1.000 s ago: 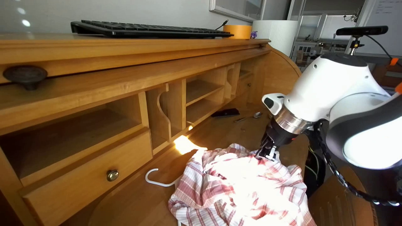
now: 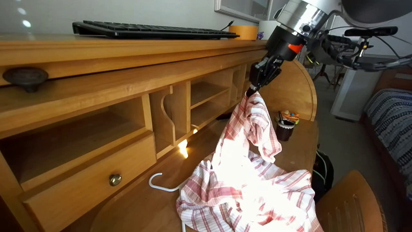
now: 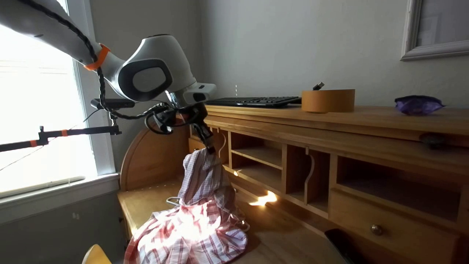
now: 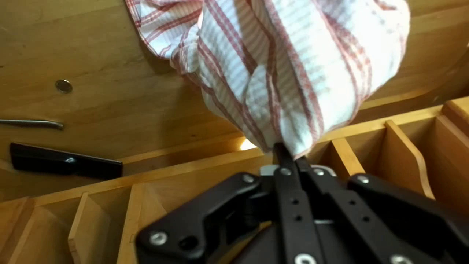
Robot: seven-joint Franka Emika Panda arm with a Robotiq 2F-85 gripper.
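A white cloth garment with red plaid stripes (image 2: 216, 193) lies crumpled on the desk, and one part of it is drawn up into a tall peak. At the top of that peak my gripper (image 2: 251, 91) is shut on the cloth. From the other side, the gripper (image 3: 211, 151) again meets the raised cloth (image 3: 200, 176) at its tip. In the wrist view the black fingers (image 4: 283, 151) are together, pinching the striped cloth (image 4: 281, 88) just beyond them. A white hanger (image 2: 162, 187) pokes out from beneath the garment, the rest of it covered.
Wooden cubbyholes (image 2: 208, 92) run along the desk's back, close to the gripper. A keyboard (image 2: 154, 31) and an orange tape roll (image 3: 327, 101) sit on the top shelf. A dark cup (image 2: 284, 129) stands on the desk's far side. A chair (image 2: 353, 201) is at the front.
My gripper was low, at the crumpled cloth. Now it is higher and closer to the cubbyholes, with part of the cloth raised along with it.
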